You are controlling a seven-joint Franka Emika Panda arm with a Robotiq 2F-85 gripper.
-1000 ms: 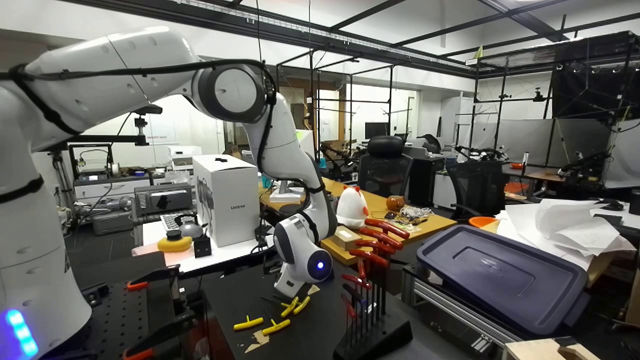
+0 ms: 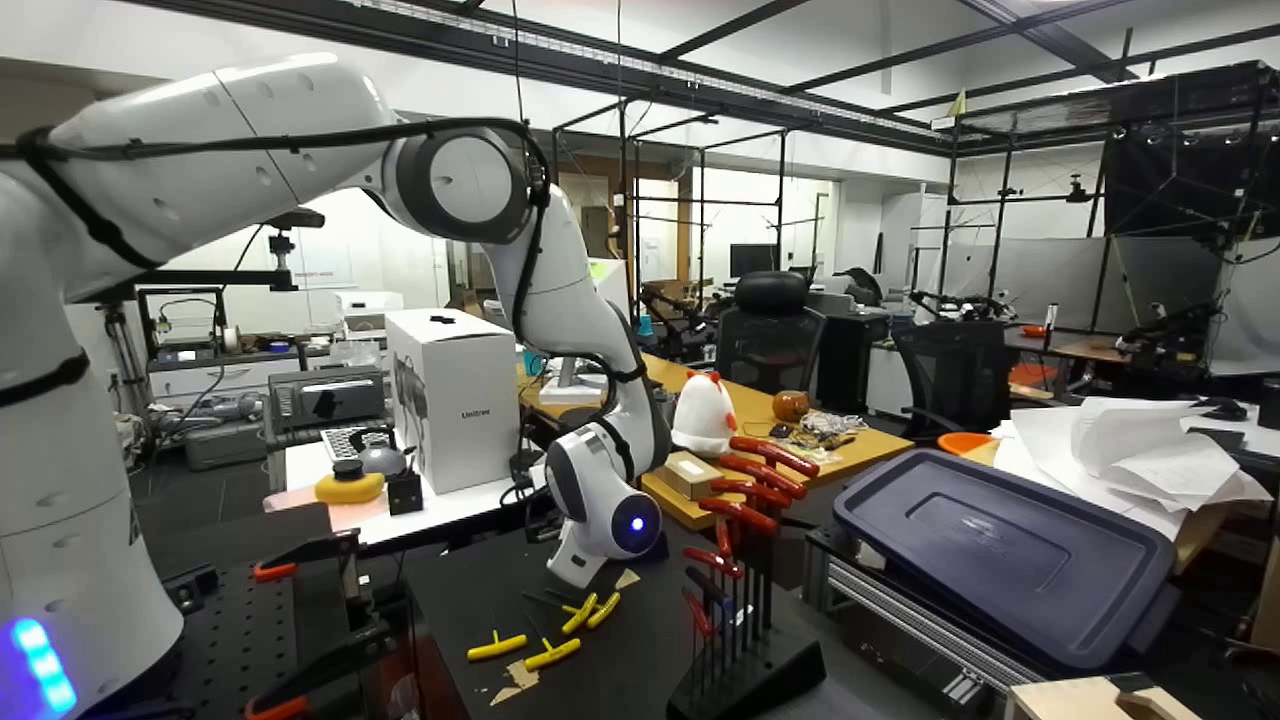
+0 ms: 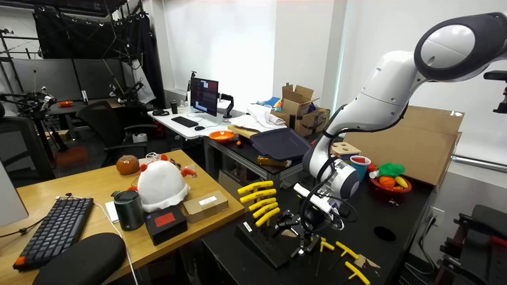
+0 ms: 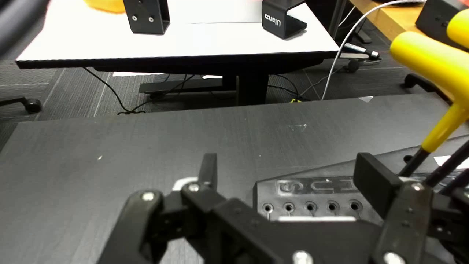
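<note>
My gripper is open, its fingers wide apart with nothing gripped between them. Beyond the gap in the wrist view lies a black stand (image 4: 310,193) with a row of empty holes. Yellow T-handle keys (image 4: 435,66) rise from it at the right, past the right finger. In exterior view 2 the gripper (image 3: 290,235) is low over the table, right beside the stand (image 3: 262,246) with its upright yellow-handled keys (image 3: 259,199). Loose yellow T-handle keys (image 3: 347,250) lie on the dark table near it. In exterior view 1 the arm hides the gripper.
A second black stand (image 2: 750,678) with red-handled keys (image 2: 756,486) stands at the front in exterior view 1. A red bowl (image 3: 392,185) of toys and a blue cup (image 3: 360,166) are behind the arm. Bare table (image 4: 110,154) shows at the left in the wrist view.
The arm's wrist has shifted very slightly up and to the left in exterior view 1. The loose keys and the red-handled stand have not moved.
</note>
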